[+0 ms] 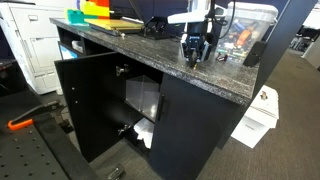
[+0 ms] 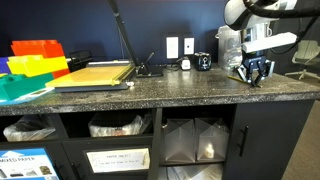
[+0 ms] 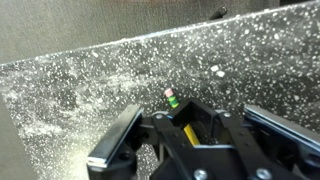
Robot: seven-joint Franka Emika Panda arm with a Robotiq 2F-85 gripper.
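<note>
A yellow pencil (image 3: 190,134) with a green band and pink eraser lies over the dark speckled countertop (image 3: 60,110) in the wrist view. My gripper is shut on the pencil, whose eraser end sticks out past the fingers; its other end is hidden. In exterior view 1 the gripper (image 1: 194,62) is low at the right part of the counter, and the pencil is hard to make out there. From the front, in exterior view 2, the gripper (image 2: 256,82) points down close to the counter surface. Whether the pencil touches the counter, I cannot tell.
A clear plastic bin (image 1: 240,30) stands behind the arm. Further left along the counter are a wooden board (image 2: 92,76), colored blocks (image 2: 38,62) and small dark items (image 2: 204,62). The counter's front edge is near; open shelves lie below.
</note>
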